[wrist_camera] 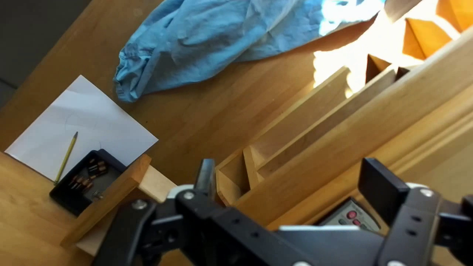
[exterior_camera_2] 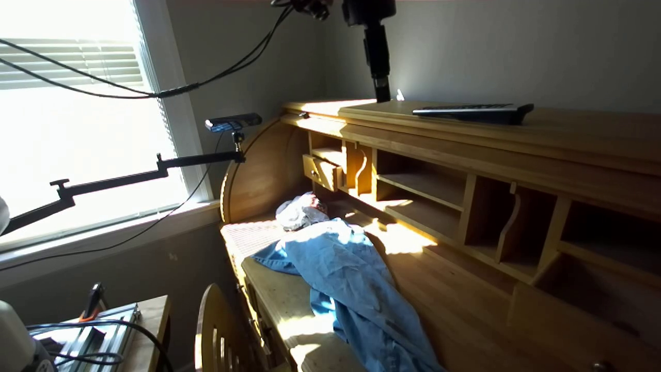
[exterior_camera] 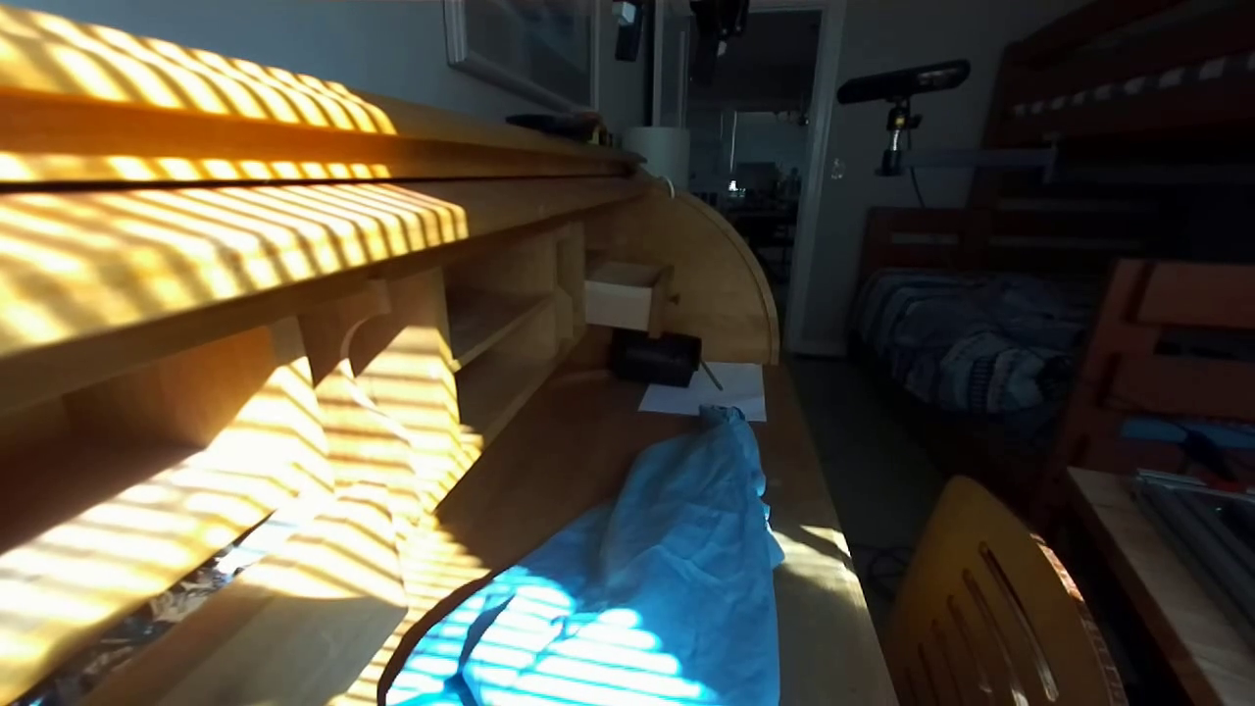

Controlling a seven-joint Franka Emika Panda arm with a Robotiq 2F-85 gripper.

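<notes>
Spread in loose folds over the roll-top desk is a blue garment [exterior_camera: 694, 518], its gathered cuff end near a sheet of paper [wrist_camera: 106, 119]. A pencil [wrist_camera: 66, 157] lies on that paper. Partly under a pulled-out small drawer [wrist_camera: 111, 201] sits a black tray [wrist_camera: 108, 170] with batteries in it. My gripper is open with nothing held between its fingers, just above the desk's top ledge. In exterior view 2 a dark part of the arm [exterior_camera_2: 376, 52] hangs at the top; the fingertips are hard to make out there.
Wooden cubbies [exterior_camera_2: 427, 186] line the desk's back. On its top ledge rests a dark device [exterior_camera_2: 474, 112], whose red buttons show in the wrist view. A slatted chair [exterior_camera: 1000, 600] stands at the front. Bare desktop [wrist_camera: 213, 111] lies between garment and cubbies.
</notes>
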